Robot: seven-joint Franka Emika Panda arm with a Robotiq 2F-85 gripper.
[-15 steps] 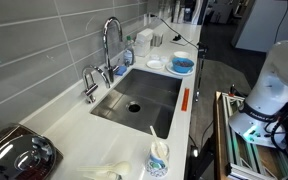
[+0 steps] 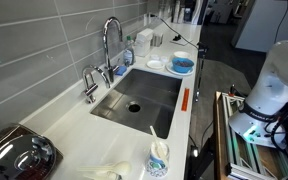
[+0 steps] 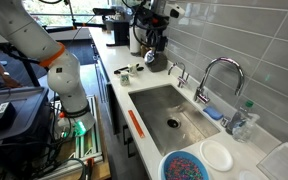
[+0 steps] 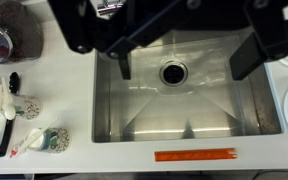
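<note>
In the wrist view my gripper stands open over the sink, with nothing between its dark fingers. The second exterior view shows the gripper [image 3: 156,44] high above the sink. A steel sink [image 4: 149,100] lies below, empty, its round drain showing. Along the front edge of the counter rests an orange-red strip [image 4: 195,155]. To the left are two patterned cups, one a nearer cup [image 4: 56,139] and one a farther cup [image 4: 27,106], with pale utensils beside them. The gripper is outside the first exterior view.
A lidded pot [image 2: 22,155] stands at the left end of the counter. Beyond the sink are a blue-filled bowl [image 3: 184,167], a white plate [image 3: 216,154], soap bottles [image 3: 241,115] and a tall faucet [image 2: 108,45]. Bare counter lies between the cups and the sink.
</note>
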